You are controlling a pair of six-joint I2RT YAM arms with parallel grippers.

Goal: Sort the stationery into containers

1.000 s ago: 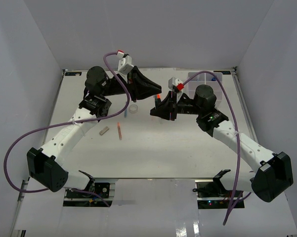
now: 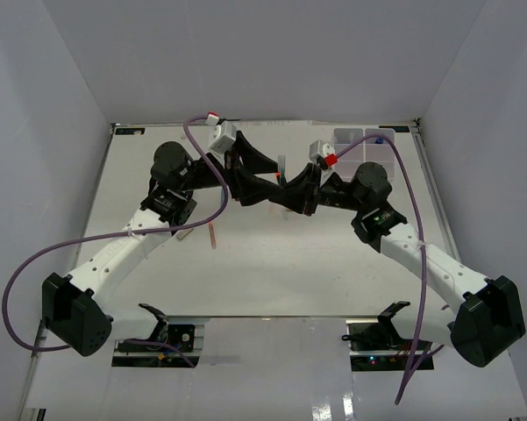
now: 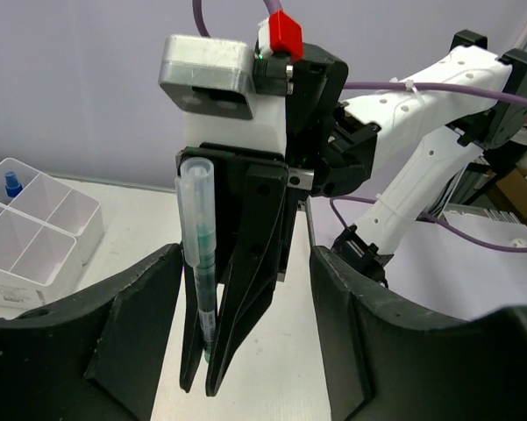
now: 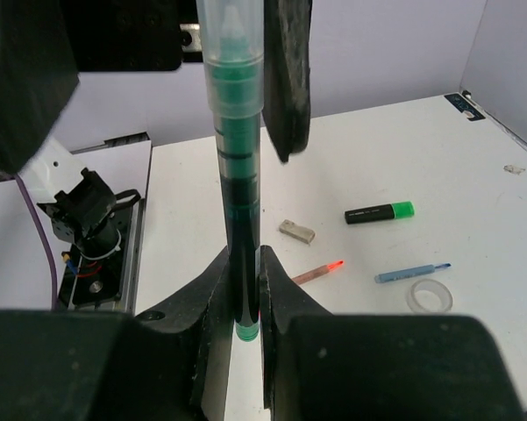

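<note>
An upright green pen with a clear cap (image 4: pixel 237 158) is held by my right gripper, shut on its lower part; in the top view that gripper (image 2: pixel 300 195) is at the centre. My left gripper is open around the pen's side, its fingers either side of the right gripper's tips in the left wrist view. On the table lie a black-and-green marker (image 4: pixel 368 213), a blue pen (image 4: pixel 408 272), an orange pen (image 2: pixel 212 234), an eraser (image 4: pixel 296 230) and a clear ring (image 4: pixel 430 296).
The divided white container (image 3: pixel 31 254), holding a blue item (image 3: pixel 12 186), stands at the back right, partly behind the right arm in the top view. The front middle of the table (image 2: pixel 272 272) is clear.
My left gripper has come down and forward to close proximity with the right gripper and the pen. The right arm has shifted slightly toward the front and right.
</note>
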